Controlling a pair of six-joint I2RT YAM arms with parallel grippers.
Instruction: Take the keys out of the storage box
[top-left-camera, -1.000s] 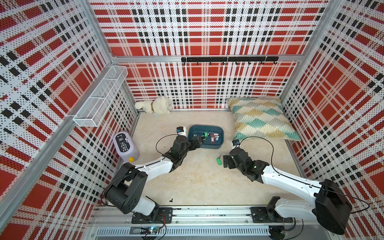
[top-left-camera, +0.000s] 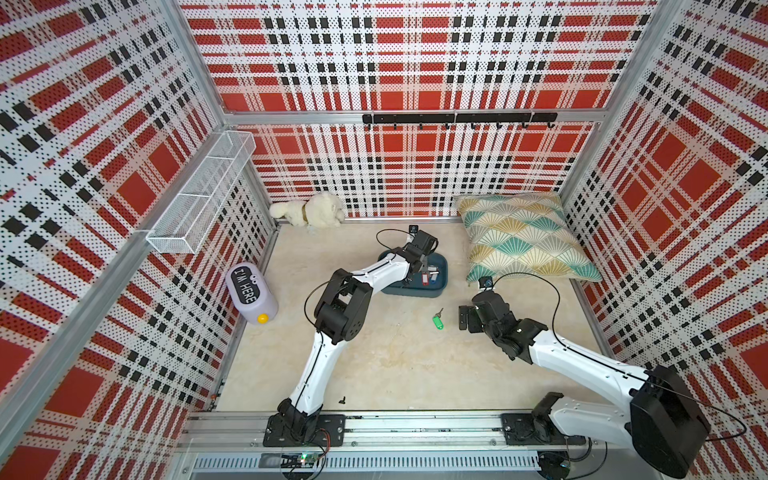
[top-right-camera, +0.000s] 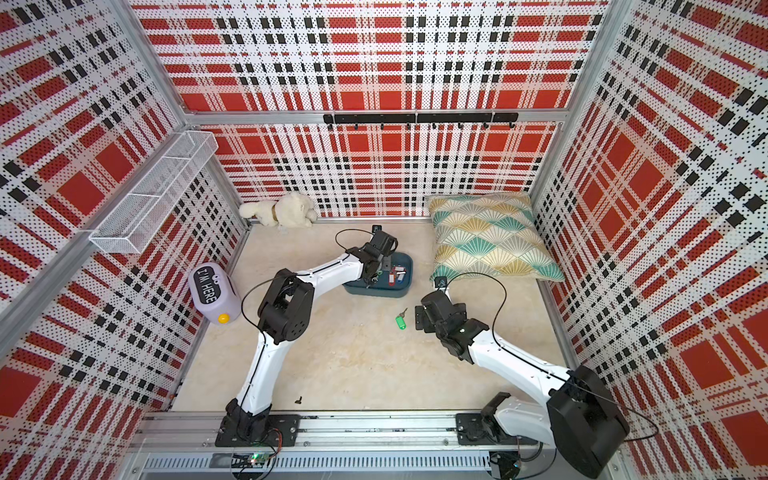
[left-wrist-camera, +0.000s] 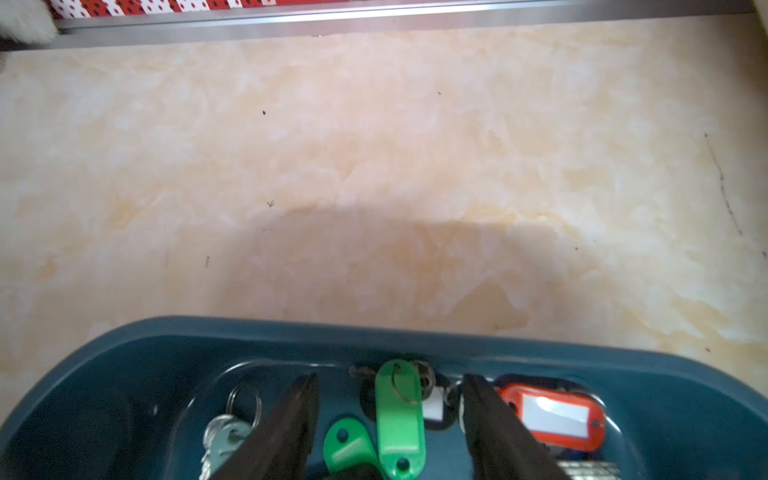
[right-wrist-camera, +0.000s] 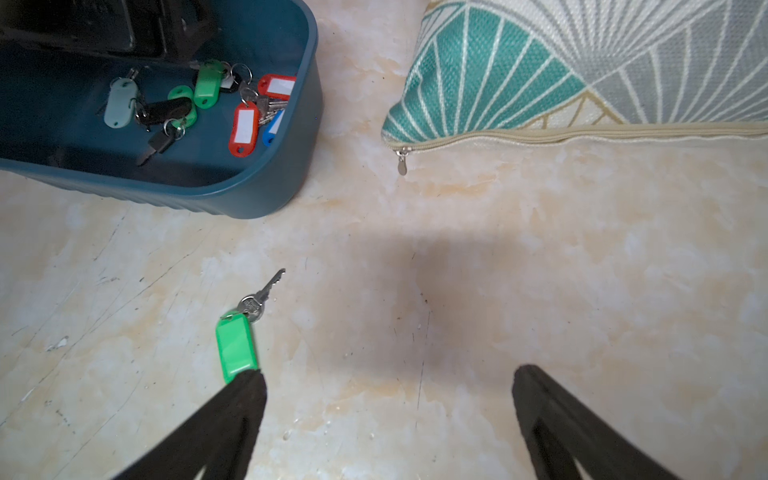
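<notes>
The teal storage box (right-wrist-camera: 264, 192) holds several key tags with keys: red (left-wrist-camera: 552, 416), green (left-wrist-camera: 400, 420), blue and others. My left gripper is down in the box, part open, its fingers either side of an upright green tag; whether they touch it is unclear. A loose key with a green tag (right-wrist-camera: 237, 344) lies on the table in front of the box. My right gripper stands open over the table to the right of that key, nothing between its fingers.
A patterned pillow (top-left-camera: 524, 232) sits right of the box, a white plush toy (top-left-camera: 320, 209) at the back left, a purple "I'M HERE" container (top-left-camera: 252, 292) at the left. The front and middle table are mostly clear.
My left arm has swung toward the back and right, bringing its gripper from the box's left front to over and into it. The right gripper has shifted slightly right.
</notes>
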